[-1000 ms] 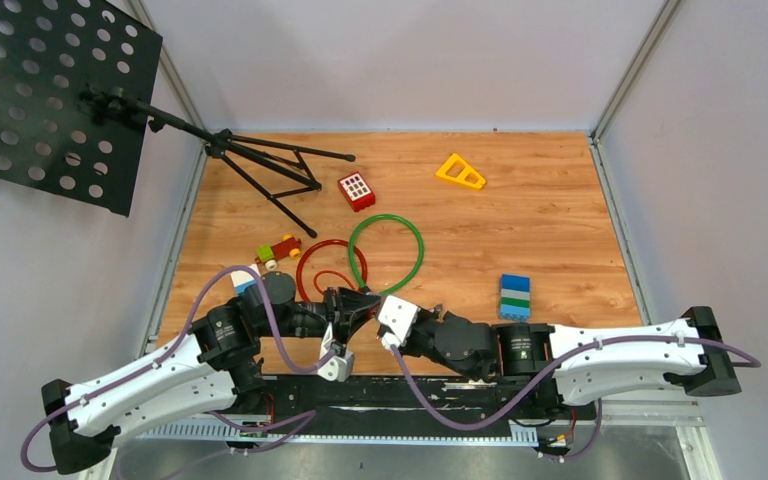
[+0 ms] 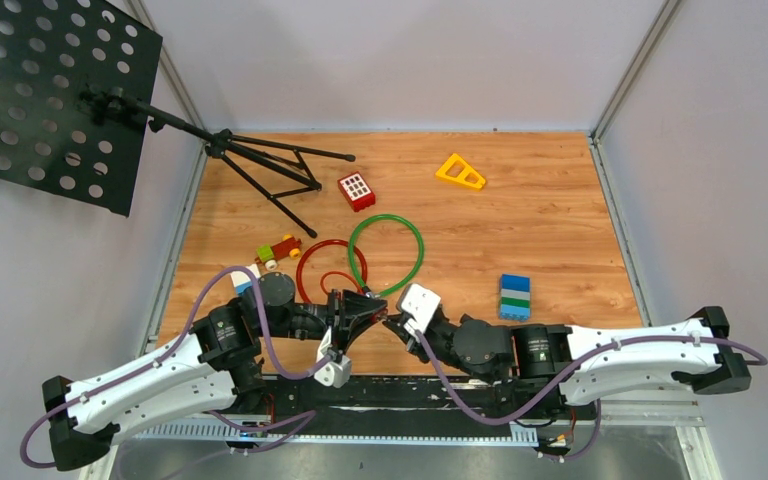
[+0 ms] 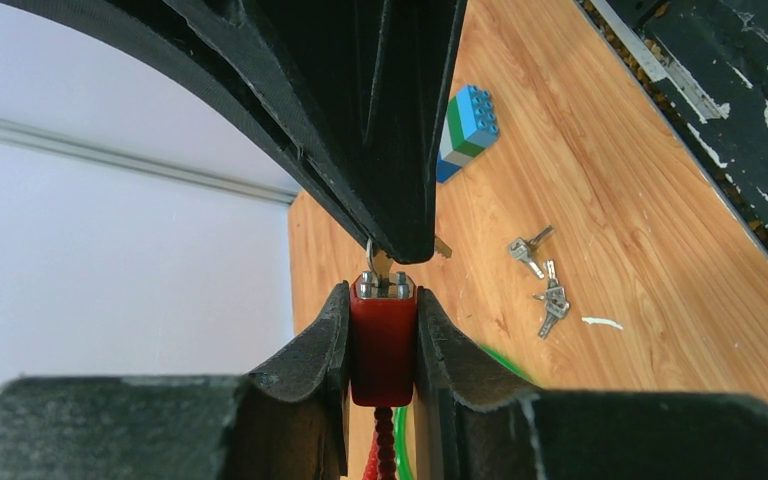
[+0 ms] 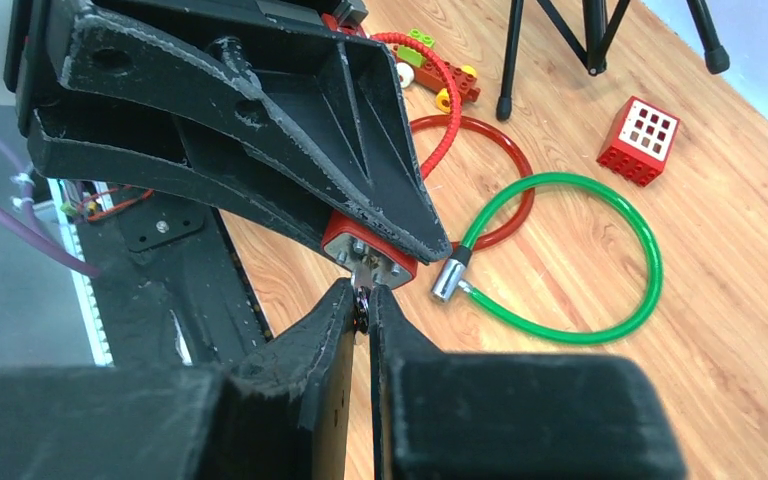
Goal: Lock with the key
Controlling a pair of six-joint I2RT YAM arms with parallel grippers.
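Observation:
My left gripper is shut on the red lock body, whose metal end faces my right gripper. In the right wrist view, a small metal key stands at the lock's metal face. Its head lies between my right fingertips, which are close together; whether they press on it I cannot tell. The left wrist view shows the key's brassy part between the lock and the black right fingers. How deep the key sits is hidden. From above, both grippers meet near the table's front edge.
Loose keys lie on the wood below. A green ring lock rests beside a red loop. Blue, white and green bricks stand at right, a red block and black stand farther back.
My right gripper has turned about its own length, its white wrist part now farther back and away. Loose keys seen about a second ago are now covered from above. The left arm shifts slightly.

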